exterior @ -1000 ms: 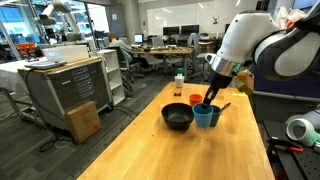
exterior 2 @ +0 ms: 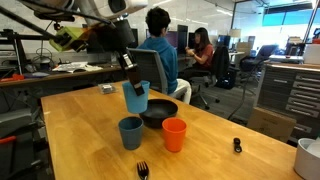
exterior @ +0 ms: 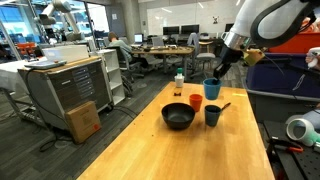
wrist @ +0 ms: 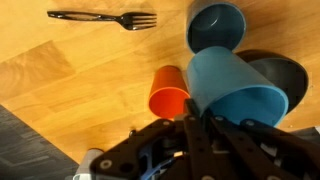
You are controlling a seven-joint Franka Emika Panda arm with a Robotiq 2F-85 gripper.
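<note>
A light blue cup (exterior 2: 136, 98) hangs above the table, with my gripper shut on its rim. In the wrist view, the blue cup (wrist: 235, 85) fills the area in front of the fingers, its open mouth toward the camera. An orange cup (wrist: 168, 92) stands on the table beside and below it. A darker grey-blue cup (exterior 2: 131, 133) stands upright nearby, and a black bowl (exterior: 178, 116) sits to one side of the cups. On the wood lies a dark fork (wrist: 105, 18).
The wooden table (exterior: 150, 155) has wide free room in front of the bowl. A small white-and-green bottle (exterior: 179, 76) stands toward the far end. In the second exterior view, a small black object (exterior 2: 237, 145) and a white container (exterior 2: 307, 158) are at the right.
From low beside the dark cup, the blue cup has risen with my gripper and moved toward the far side of the table. Over the last second it has shifted right.
</note>
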